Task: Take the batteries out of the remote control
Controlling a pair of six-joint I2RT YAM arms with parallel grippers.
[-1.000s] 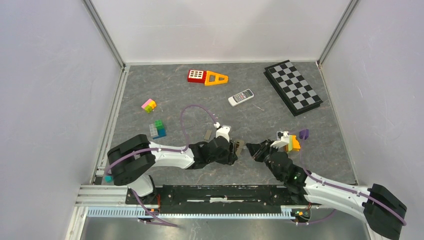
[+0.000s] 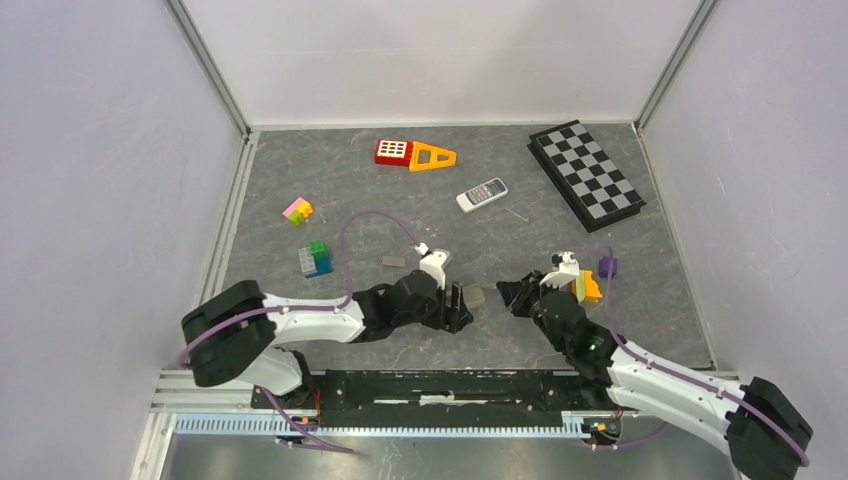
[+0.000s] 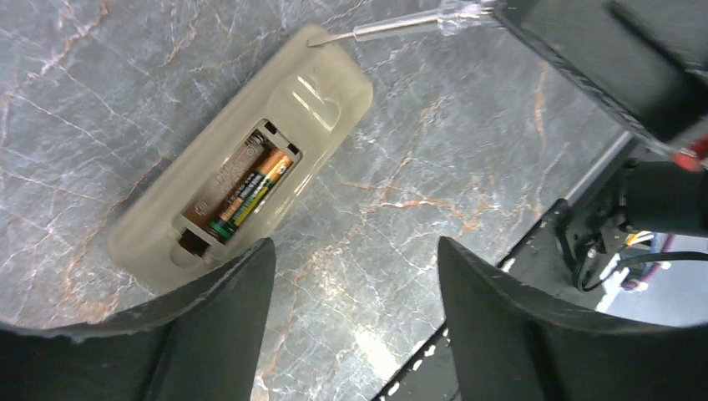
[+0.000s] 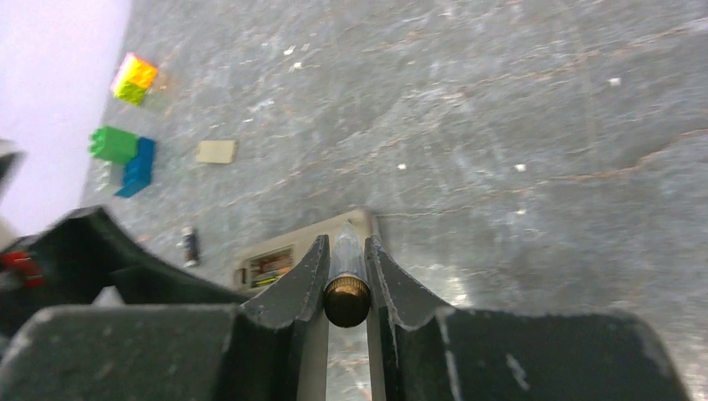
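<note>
The pale remote control (image 3: pixel 188 175) lies back side up with its battery compartment uncovered. One green, black and copper battery (image 3: pixel 250 194) sits in it; the slot alongside looks empty. Above the remote, my left gripper is open with nothing between its fingers. My right gripper is shut on a clear-handled screwdriver (image 4: pixel 347 292). The screwdriver's tip (image 3: pixel 321 41) is over the remote's far end; whether it touches cannot be told. A small dark cylinder (image 4: pixel 190 246), perhaps a battery, is on the table left of the remote. A flat beige piece (image 4: pixel 216 151) lies beyond it.
A white remote (image 2: pixel 482 195) and a red-yellow toy (image 2: pixel 415 154) are farther back, a checkerboard (image 2: pixel 587 175) back right. Blocks stand at left (image 2: pixel 318 259) and beside the right arm (image 2: pixel 588 287). The table's middle is clear.
My left gripper has shifted slightly left, and the remote below it has turned. The beige piece has moved left and turned. My right gripper has barely moved.
</note>
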